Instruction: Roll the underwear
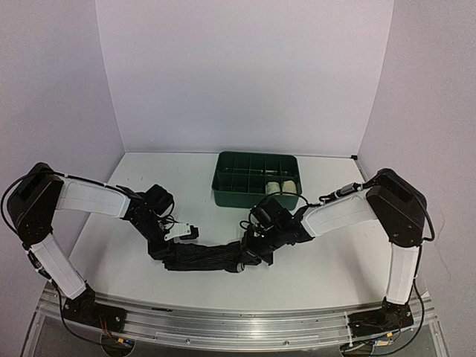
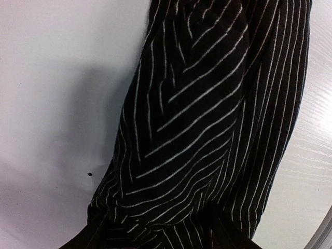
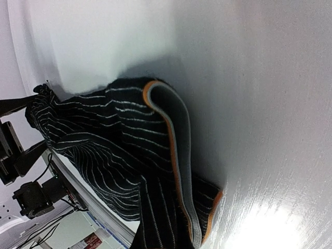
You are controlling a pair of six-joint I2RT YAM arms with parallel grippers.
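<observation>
The black underwear with thin white stripes [image 1: 204,256] lies stretched sideways on the white table, its folded grey waistband with orange edge [image 3: 181,155] at the right end. My left gripper [image 1: 165,249] is down on the left end, where the cloth [image 2: 192,104] bunches between its fingertips at the bottom of the left wrist view. My right gripper [image 1: 253,253] is on the waistband end; in the right wrist view cloth runs down between its mostly hidden fingers. How tightly either finger is closed is hard to see.
A dark green divided box [image 1: 234,193] with two pale rolls [image 1: 288,187] in its right compartments stands behind the underwear. The table is clear at front and sides. A metal rail [image 1: 238,320] runs along the front edge.
</observation>
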